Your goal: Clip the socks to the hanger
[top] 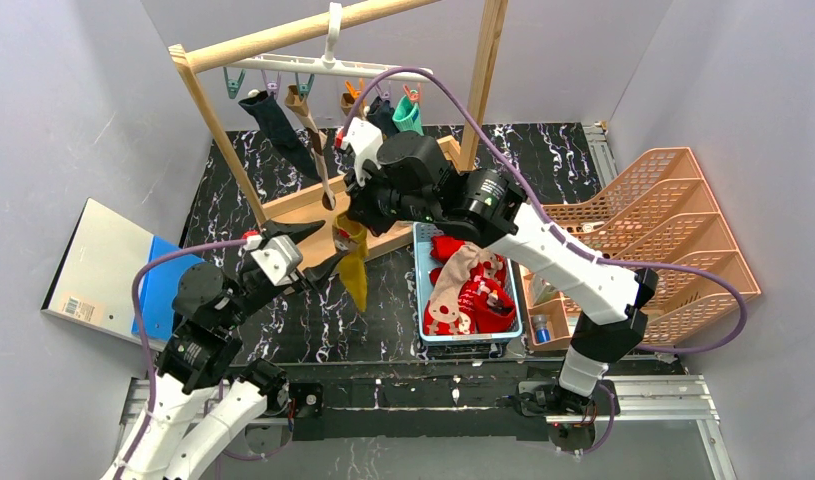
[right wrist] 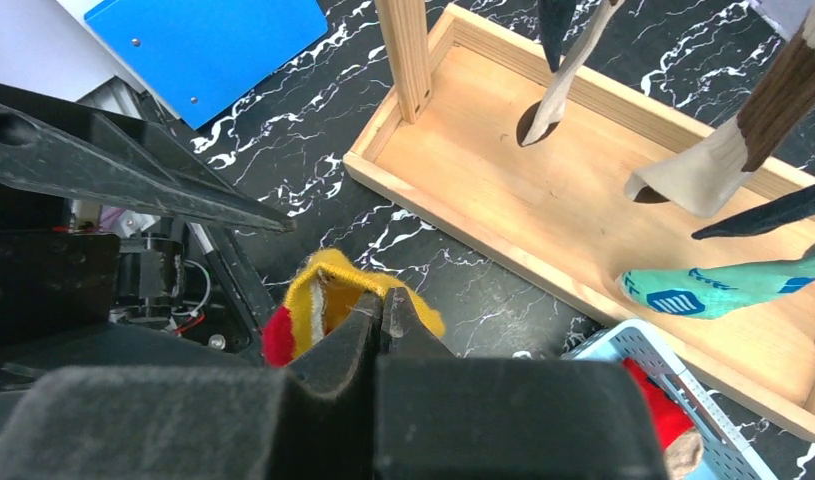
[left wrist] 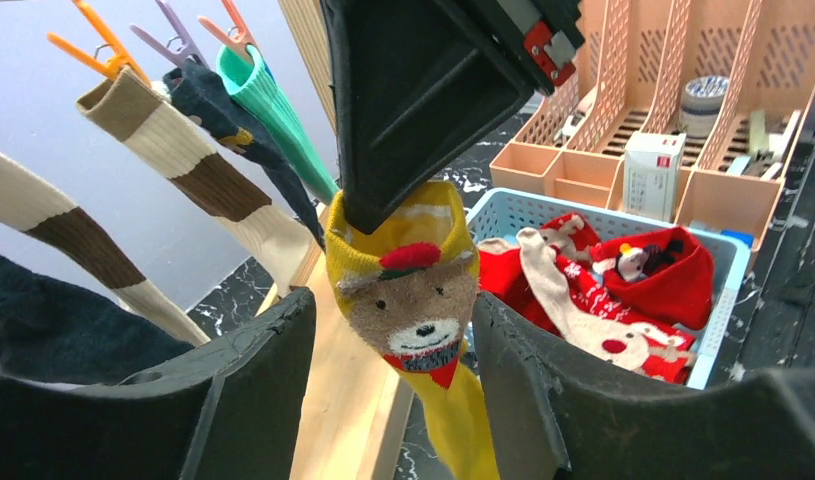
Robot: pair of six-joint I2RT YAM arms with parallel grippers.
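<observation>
A yellow sock [left wrist: 408, 320] with a bear face hangs by its cuff from my right gripper, which is shut on it. My left gripper is open, its fingers on either side of the sock's bear face; contact is unclear. Several socks, among them a mint one [top: 407, 117], dark ones and striped ones, hang from coloured clips on the white hanger [top: 368, 70] in the top view.
A wooden tray [right wrist: 493, 190] lies under the hanger on its wooden frame. A blue basket [left wrist: 718, 265] of red socks sits right of it, beside an orange organiser [top: 683, 210]. A blue board [top: 163, 270] lies at left.
</observation>
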